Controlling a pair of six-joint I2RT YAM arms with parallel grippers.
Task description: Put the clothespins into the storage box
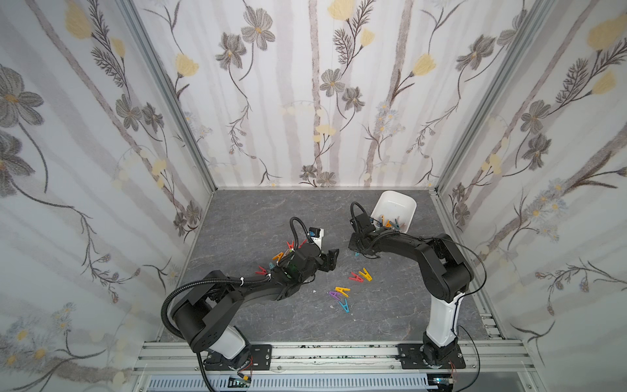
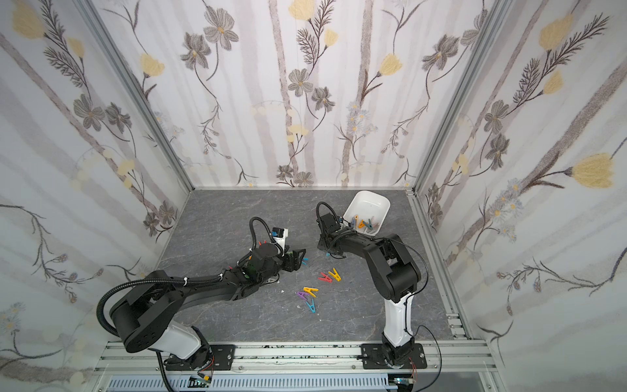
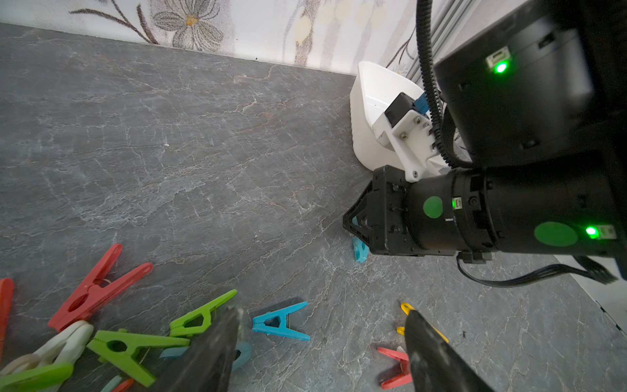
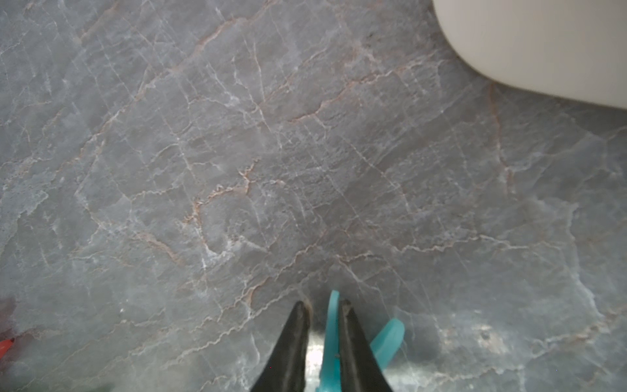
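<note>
The white storage box [image 1: 395, 202] stands at the back right with some clothespins inside. My right gripper is low on the table just left-front of the box, part open around one leg of a cyan clothespin [image 4: 388, 343]. My left gripper is part open over the middle of the table, with a blue clothespin [image 3: 281, 330] visible beyond its fingertips. Red [image 3: 91, 294], green [image 3: 130, 352] and white clothespins lie left of it; yellow [image 1: 365, 274], red, purple [image 1: 333, 294] and blue ones lie toward the front middle.
The back left of the grey table [image 1: 241, 215] is clear. My two arms face each other closely, with the right arm's housing filling the right of the left wrist view. Wallpapered walls border the table.
</note>
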